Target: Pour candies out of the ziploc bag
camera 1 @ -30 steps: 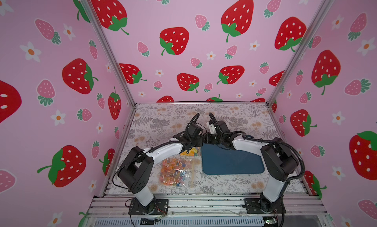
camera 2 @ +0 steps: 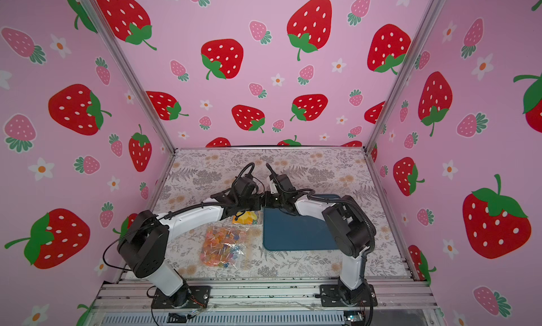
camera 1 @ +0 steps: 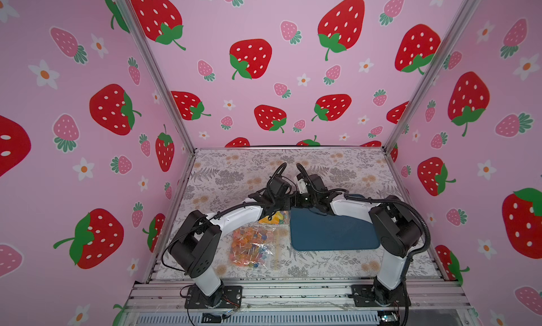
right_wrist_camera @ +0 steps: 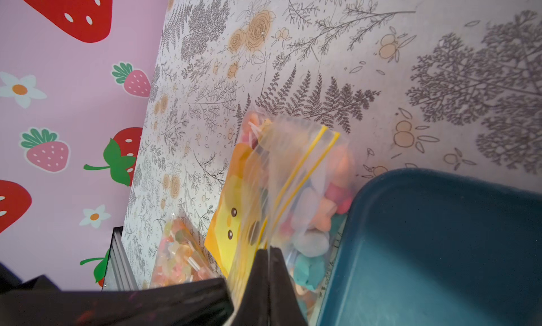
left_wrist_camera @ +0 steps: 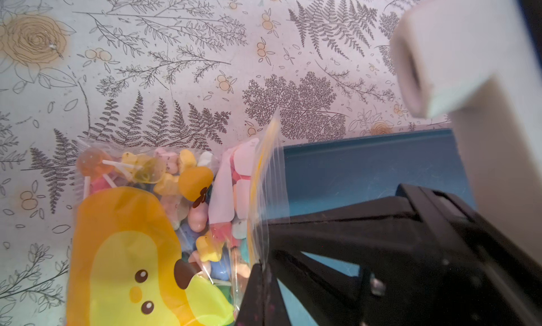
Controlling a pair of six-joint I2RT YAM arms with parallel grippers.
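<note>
The ziploc bag of candies (left_wrist_camera: 194, 185), printed with a yellow chick, lies just left of the blue tray (right_wrist_camera: 451, 241). Its clear mouth, edged with yellow zip lines (right_wrist_camera: 302, 162), stands raised. My left gripper is shut at this mouth, with thin plastic running into its fingertips. From the tray side, my right gripper meets the same edge, shut where the zip lines come together. Both grippers nearly touch in the top left view, hiding much of the bag.
Another clear bag of candies (camera 1: 252, 247) lies flat in front of the left arm. Bare patterned table (camera 1: 237, 168) stretches behind the arms. The tray's inside (camera 1: 333, 230) looks empty where visible.
My right gripper has shifted slightly left, closer to the left one. The left arm and the tray look the same.
</note>
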